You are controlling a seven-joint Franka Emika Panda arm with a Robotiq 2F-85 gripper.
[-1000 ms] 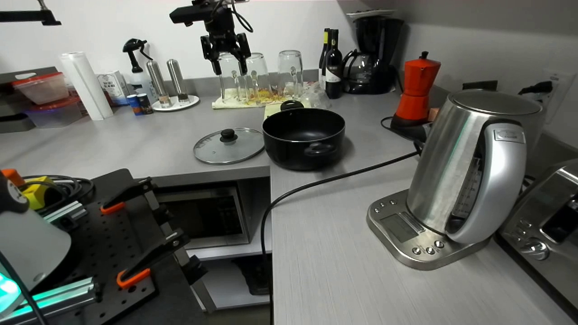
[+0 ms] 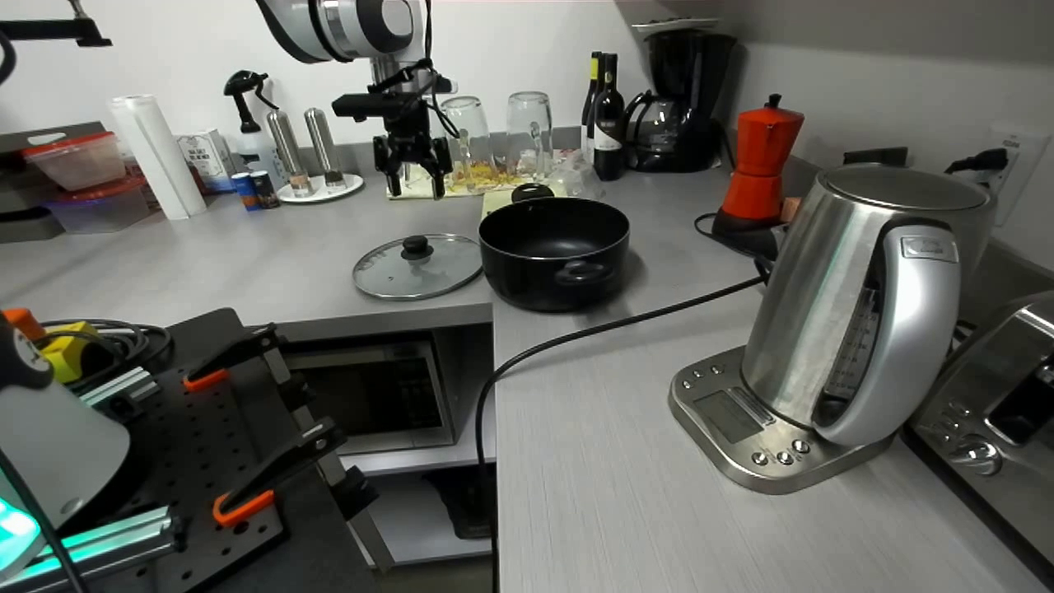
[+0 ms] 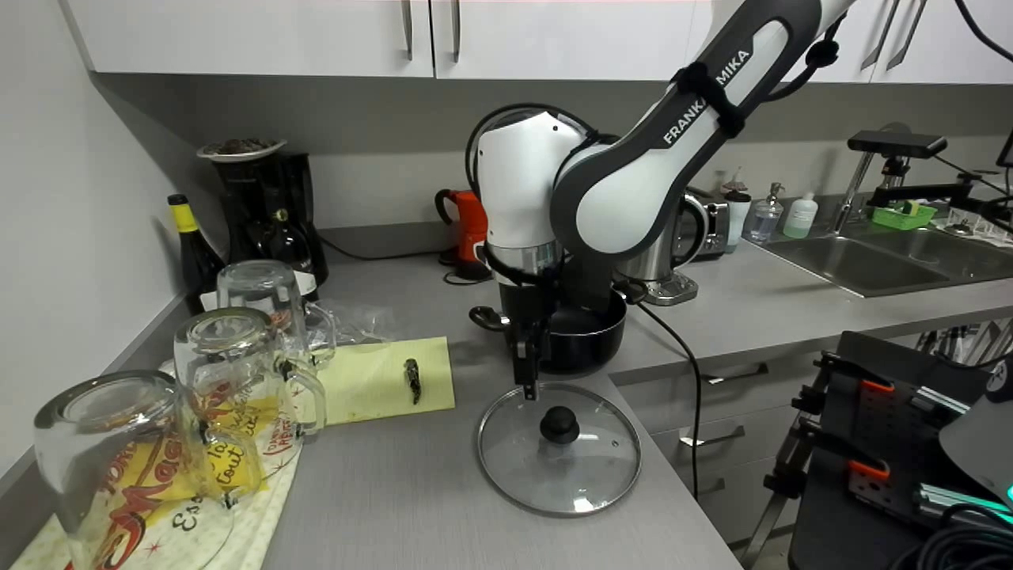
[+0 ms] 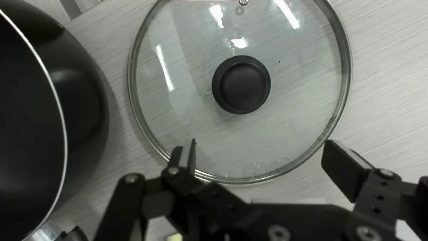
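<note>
A round glass lid (image 2: 440, 275) with a metal rim and a black knob (image 2: 417, 246) lies flat on the counter. Beside it stands a black pot (image 2: 553, 259), uncovered and empty inside as far as I can see. My gripper (image 2: 412, 188) hangs in the air above the lid area, its fingers wide apart and nothing between them. From the wrist camera, the lid's knob (image 4: 241, 84) lies ahead of the fingers (image 4: 343, 168), which appear over the lid's near edge, and the pot (image 4: 80, 100) is at the left.
Upturned glass mugs (image 3: 128, 465) stand on a cloth along the wall. A yellow cloth (image 3: 380, 389) bears a small dark object (image 3: 412, 380). A black cable (image 2: 603, 328) crosses the counter near the pot. The kettle (image 2: 840, 296) stands farther right.
My gripper has come down toward the counter, with a slight shift to the right in exterior view 1. It stays open. The lid and pot have not moved.
</note>
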